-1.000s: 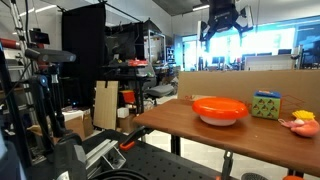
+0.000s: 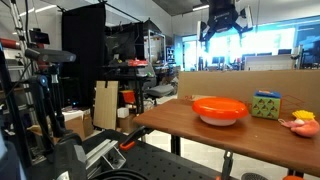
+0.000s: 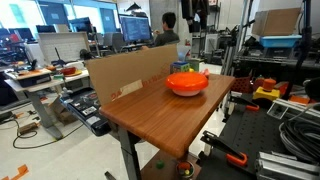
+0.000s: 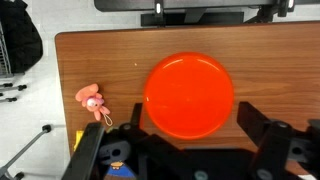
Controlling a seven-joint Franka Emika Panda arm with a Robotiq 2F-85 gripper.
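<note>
High above the table, my gripper (image 2: 225, 30) hangs over the area of the orange-red round lid or plate (image 2: 220, 104). In the wrist view its two dark fingers reach in from the bottom and stand wide apart, with the gripper open and nothing held. From above, the orange-red disc (image 4: 188, 92) lies near the middle of the wooden table; in the side views it rests on a paler bowl-like base. A pink soft toy (image 4: 93, 103) lies to its left in the wrist view. A green and blue block (image 2: 265, 104) stands behind the disc in exterior view 1.
The wooden table (image 3: 165, 120) has bare room at its near end in exterior view 2. An upright brown panel (image 3: 120, 82) lines one long side. Something yellow (image 2: 302, 116) rises by the pink toy. A dark frame bar (image 4: 200, 17) crosses the wrist view's top.
</note>
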